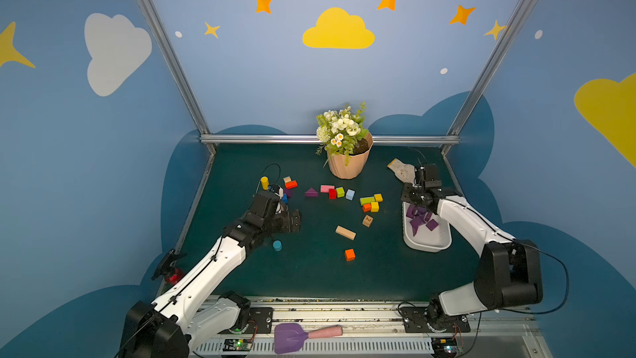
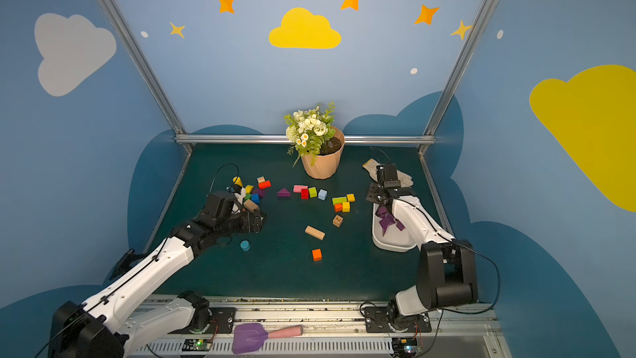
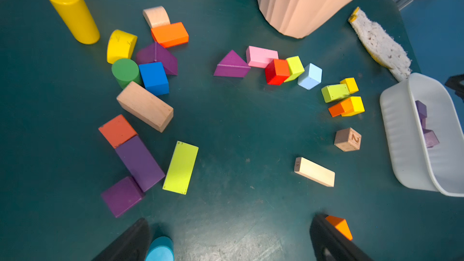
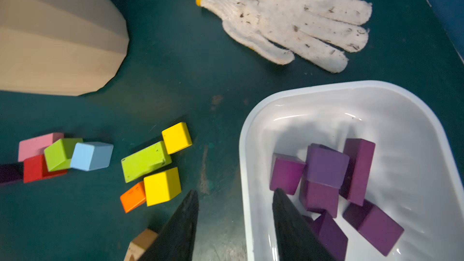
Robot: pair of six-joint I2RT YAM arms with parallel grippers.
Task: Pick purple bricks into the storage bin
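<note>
The white bin (image 4: 415, 149) holds several purple bricks (image 4: 326, 164). My right gripper hangs over its left edge with its fingers apart and empty. In the left wrist view, a purple block (image 3: 139, 163) and a purple cube (image 3: 122, 195) lie on the table beneath my open left gripper. A purple prism (image 3: 232, 65) lies near the middle, beside pink and red blocks. Another purple piece (image 3: 164, 60) sits behind the blue cube (image 3: 154, 79).
Mixed coloured blocks are spread across the green table. A flower pot (image 1: 347, 165) stands at the back, a glove (image 4: 285, 14) behind the bin. The front middle is mostly clear around an orange block (image 1: 349, 255).
</note>
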